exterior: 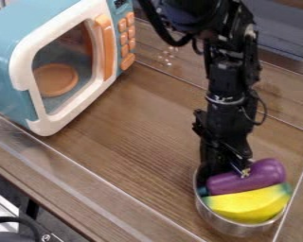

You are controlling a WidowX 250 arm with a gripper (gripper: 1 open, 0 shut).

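Note:
A steel bowl (230, 223) at the lower right holds a purple eggplant (261, 175) and a yellow banana (249, 203) in front of it. The black gripper (223, 168) reaches down to the bowl's back left, against the eggplant. Its fingertips are mostly hidden in shadow and behind the toys, so how the fingers stand is hard to see.
A toy microwave (26, 43) with its door opening toward the bowl's side stands at the upper left, an orange plate inside. The wooden counter (129, 142) between microwave and bowl is clear. Dark cables lie at the lower left.

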